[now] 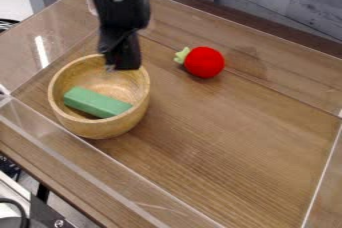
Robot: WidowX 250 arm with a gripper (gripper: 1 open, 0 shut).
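A wooden bowl (pixel 131 117) sits at the left of the table, holding a green block (pixel 96 102) that lies along its near left side. My dark gripper (pixel 112 60) hangs above the bowl's back part, apart from the block. It is blurred, with nothing visible between its fingers; it looks shut.
A red tomato-like object (pixel 203 61) with a light green top lies right of the gripper. The wooden table (pixel 241 152) is clear across its right and front. The table's left edge drops away near the bowl.
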